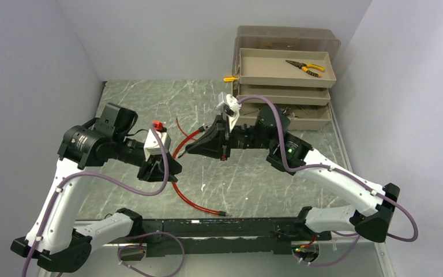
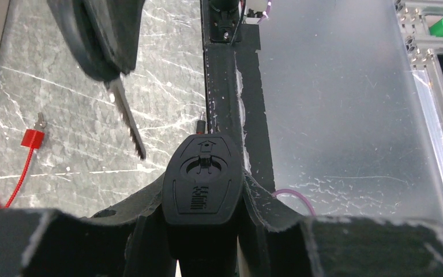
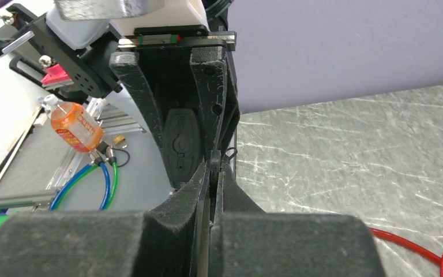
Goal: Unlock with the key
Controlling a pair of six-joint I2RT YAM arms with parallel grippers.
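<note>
In the left wrist view a black padlock body (image 2: 202,179) with a keyhole faces up, held in my shut left gripper (image 1: 172,173). A silver key (image 2: 126,118) juts down from my right gripper (image 1: 189,149), shut on it, above and apart from the lock. In the right wrist view the lock (image 3: 180,144) sits between the left gripper's fingers, and the key's tip is mostly hidden by the right fingers.
Red cables (image 1: 196,205) lie on the marble table (image 1: 254,184). A stacked organiser with pliers (image 1: 304,67) stands at the back right. A dark rail (image 1: 242,225) runs along the front edge.
</note>
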